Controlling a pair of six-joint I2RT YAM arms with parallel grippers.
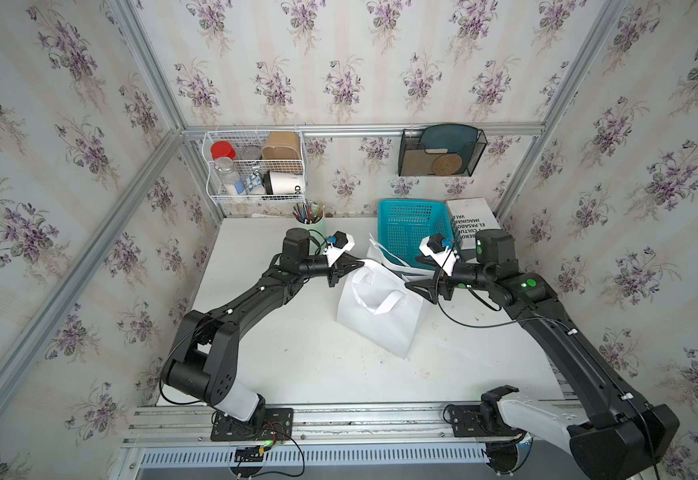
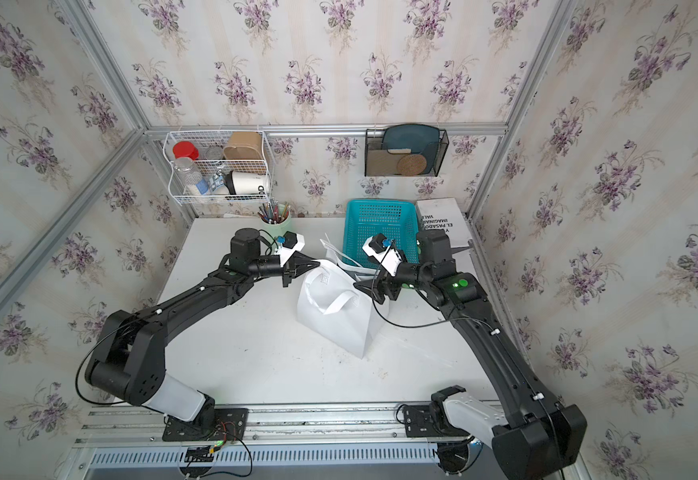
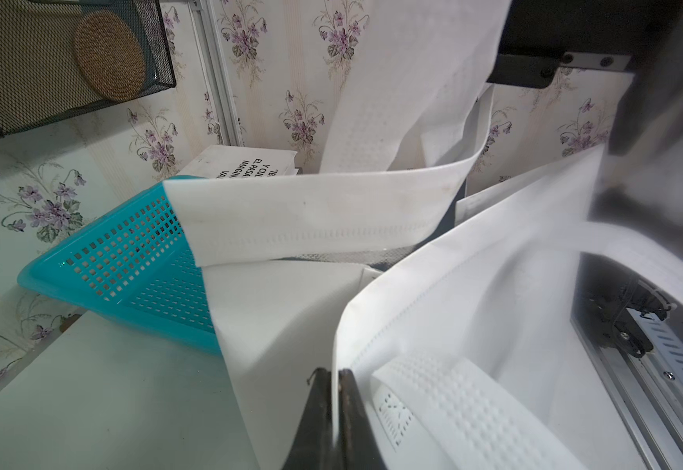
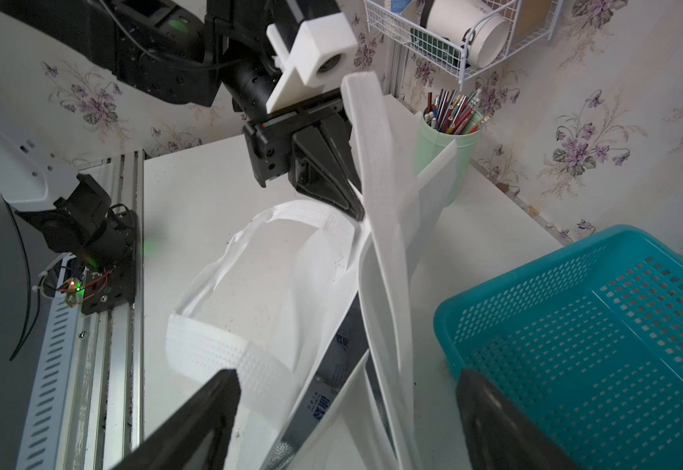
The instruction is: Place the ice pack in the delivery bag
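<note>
The white delivery bag [image 1: 381, 324] stands on the table with its mouth tilted and partly narrowed. My left gripper [image 1: 362, 262] is shut on the bag's rim; in the left wrist view the thin white edge runs between its fingertips. At the bag's right side my right gripper is open, its two fingers [image 4: 192, 427] wide apart with the bag's mouth beyond, between them. Through that mouth in the right wrist view shows a grey, shiny surface with printing [image 4: 343, 344]. Whether this is the ice pack I cannot tell.
Behind the bag lies a teal basket [image 1: 417, 228], empty where visible. A white book [image 1: 477, 220] is right of it, a green pencil cup [image 4: 439, 156] at the back left. The front and left of the table [image 1: 269, 352] are otherwise clear.
</note>
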